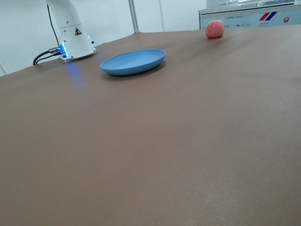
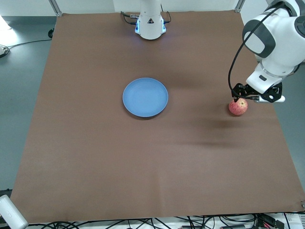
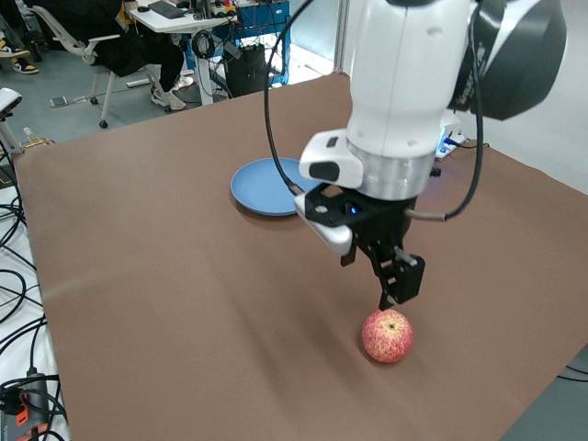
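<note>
A red apple (image 2: 238,108) (image 1: 215,29) (image 3: 387,340) rests on the brown table at the right. My black gripper (image 3: 397,285) (image 2: 240,95) hangs just above it; whether it is open or shut, I cannot tell, and whether it touches the apple is unclear. A blue plate (image 2: 145,98) (image 1: 132,62) (image 3: 259,191) lies empty near the middle of the table, well apart from the apple.
A white robot base (image 2: 150,25) with cables stands at the table's back edge. Bundles of cables run along the front edge. Most of the brown tabletop (image 2: 143,167) is clear.
</note>
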